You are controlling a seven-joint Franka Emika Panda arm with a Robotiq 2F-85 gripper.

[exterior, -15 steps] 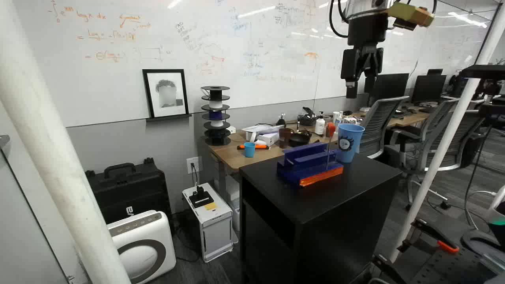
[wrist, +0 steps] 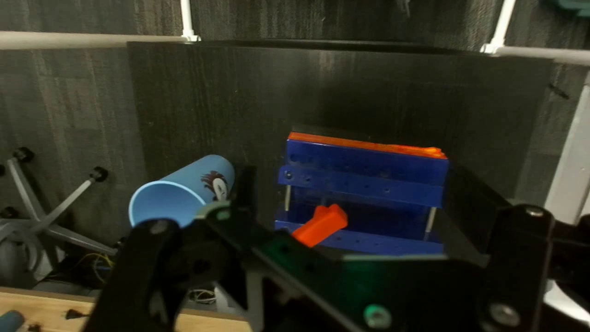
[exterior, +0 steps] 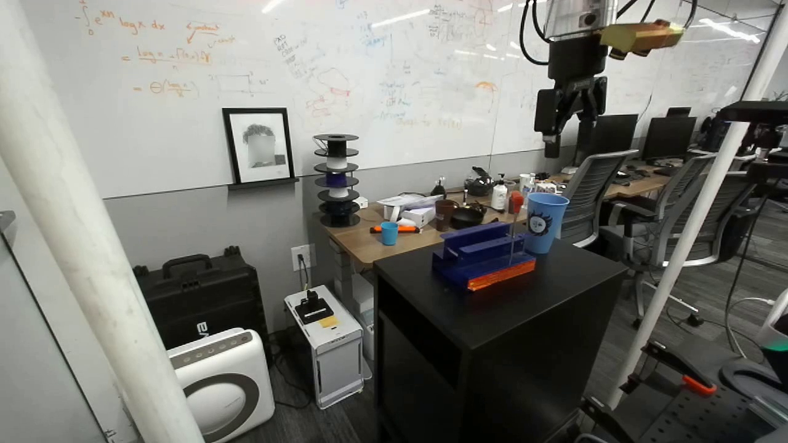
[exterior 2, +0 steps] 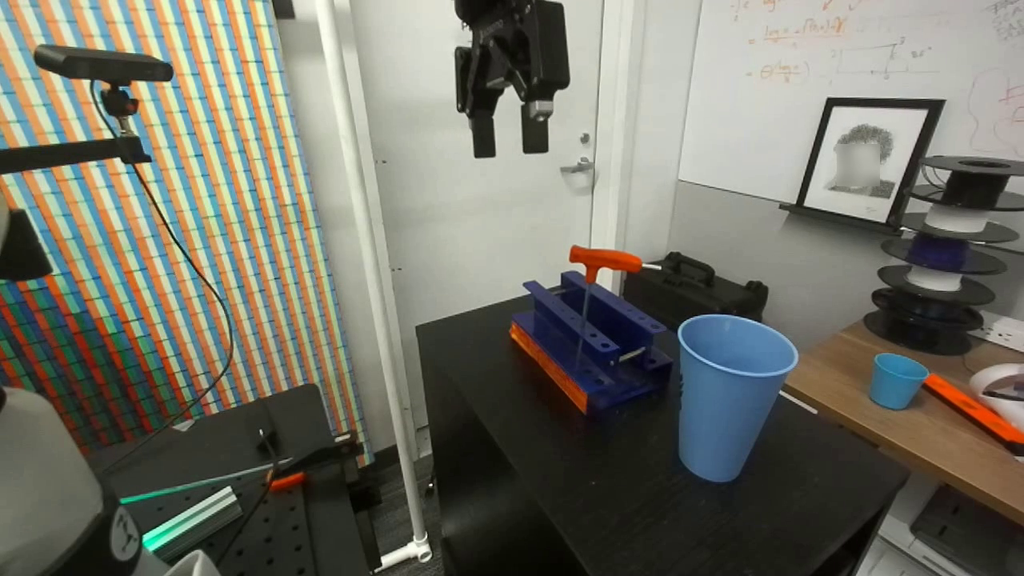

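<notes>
A red-orange T-handle hex key (exterior 2: 605, 259) stands upright in a blue holder (exterior 2: 629, 341) with an orange front strip. The holder rests on a black cabinet top (exterior: 487, 310). A light blue cup (exterior 2: 731, 408) with a dark printed emblem stands upright beside it, apart from the holder. High above the cabinet hangs my gripper (exterior 2: 510, 144), open, its fingers pointing down with a gap between them and nothing held. From the wrist, the handle (wrist: 321, 226) shows above the dark gripper body, which hides part of the holder's lower edge.
Bare cabinet top (wrist: 249, 105) lies in front of the holder. Behind stands a wooden desk (exterior: 362, 242) with a small blue cup (exterior: 389, 233), an orange-handled tool and other clutter. White poles (exterior: 687, 207) rise near the cabinet.
My gripper has shifted slightly to the right in exterior view 1 and turned a little. The hex key, holder and cup have not moved.
</notes>
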